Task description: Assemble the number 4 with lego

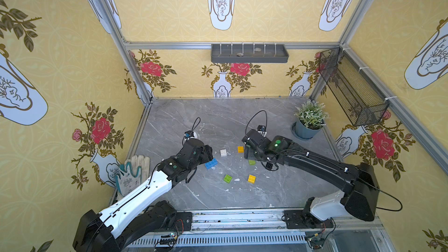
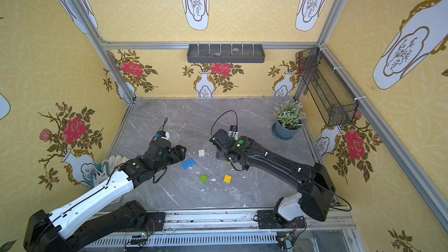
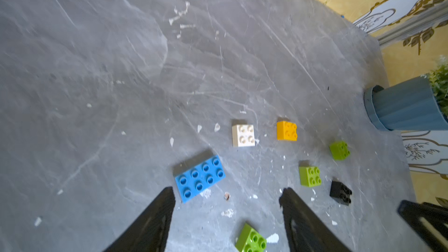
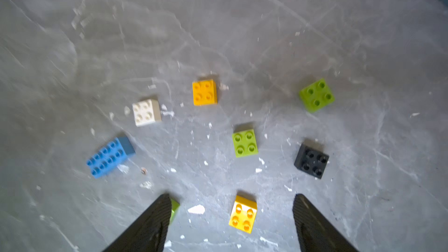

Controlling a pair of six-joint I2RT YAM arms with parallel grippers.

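Note:
Loose bricks lie apart on the grey tabletop. The right wrist view shows a long blue brick [image 4: 108, 157], a white brick [image 4: 146, 112], an orange brick [image 4: 204, 92], a yellow-orange brick [image 4: 243, 214], a black brick [image 4: 311, 161], and green bricks: a middle green brick [image 4: 245, 142], a far-right green brick [image 4: 316, 95] and a near green brick [image 4: 173, 209] partly behind a finger. My left gripper hovers near the blue brick, fingers apart and empty. Over the right-hand bricks hangs my right gripper, also open with nothing held, its arm hiding some bricks from above.
A potted plant [image 1: 308, 121] stands at the back right. Gloves [image 1: 132, 174] lie at the left edge. A wire basket [image 1: 357, 88] and a grey tray [image 1: 249, 56] hang on the walls. The back of the table is otherwise clear.

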